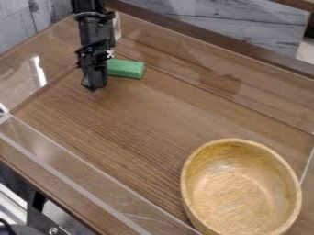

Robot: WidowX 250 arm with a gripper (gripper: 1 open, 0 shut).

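My dark gripper (94, 77) is low on the wooden table at the upper left, shut, with nothing clearly between its fingers. A green block (127, 68) lies just to the right of it, partly behind the gripper at its left end. Whether the fingers touch the block cannot be told.
A round pale wooden bowl (241, 186) sits at the front right. The table (147, 138) is otherwise bare across the middle and right. A grey wall panel (233, 23) runs along the back.
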